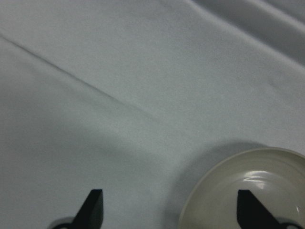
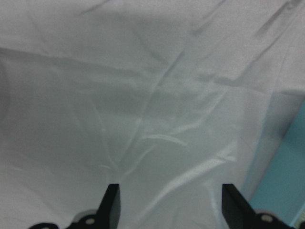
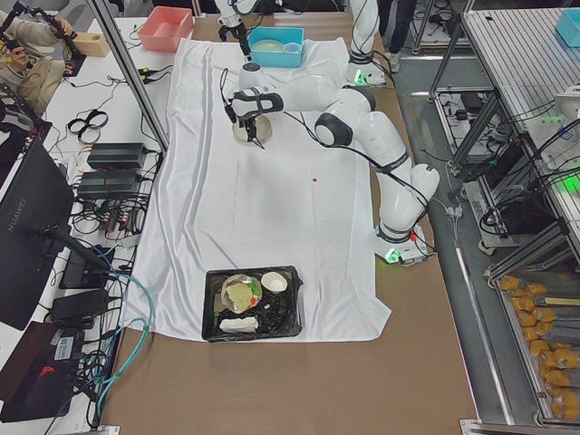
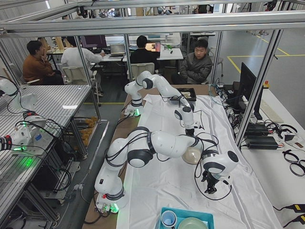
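Note:
A beige plate (image 1: pixel 255 191) lies on the white cloth (image 4: pixel 181 210); in the camera left view it is partly hidden by an arm. My left gripper is open above the cloth at the plate's edge, with nothing between its fingers. My right gripper is open over bare cloth, beside the blue bin (image 2: pixel 281 162). The blue bin (image 4: pixel 206 215) holds a green plate (image 4: pixel 191 223) and a blue cup (image 4: pixel 168 217).
A black tray (image 3: pixel 208 304) with a bowl (image 3: pixel 274 283) and food items stands at the opposite end of the cloth. The middle of the cloth is mostly clear. Monitor and cables fill the side table.

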